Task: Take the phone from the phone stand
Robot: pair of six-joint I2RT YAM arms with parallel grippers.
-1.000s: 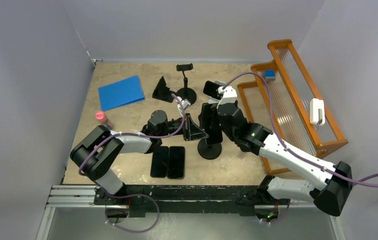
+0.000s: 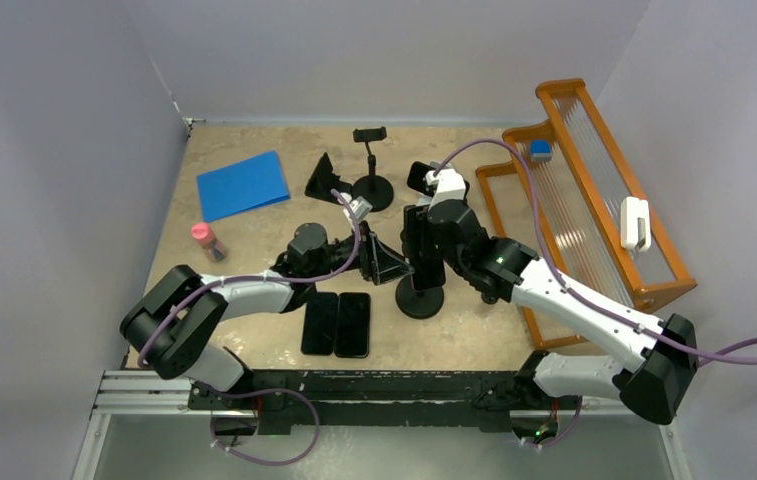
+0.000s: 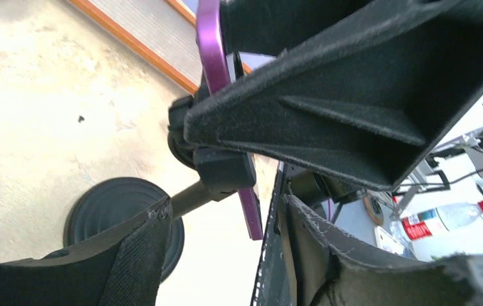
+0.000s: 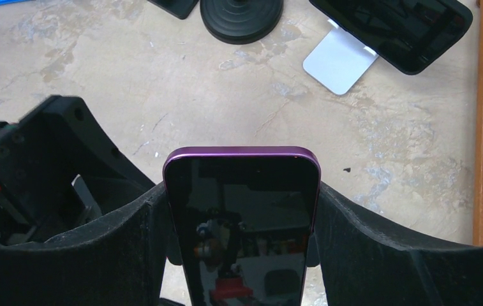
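A phone (image 4: 245, 229) with a purple edge is upright in the black phone stand, whose round base (image 2: 420, 302) rests on the table. The stand's holder (image 3: 224, 169) meets the phone's edge (image 3: 251, 213) in the left wrist view. My right gripper straddles the phone from above, one finger along each side edge; whether they press on it is unclear. Beside the stand, my left gripper is open, fingers apart, with the holder beyond its tips. Its fingertips are close to the phone's left side in the top view.
Two phones (image 2: 336, 324) lie flat at the front. Behind are another black stand (image 2: 372, 190), a black wedge-shaped stand (image 2: 324, 180) and a phone on a white stand (image 4: 339, 60). A blue folder (image 2: 242, 186) lies at left, a wooden rack (image 2: 594, 180) at right.
My left gripper has opened and drawn slightly left from the stand. The right arm has shifted a little left over the phone. The stand stays put.
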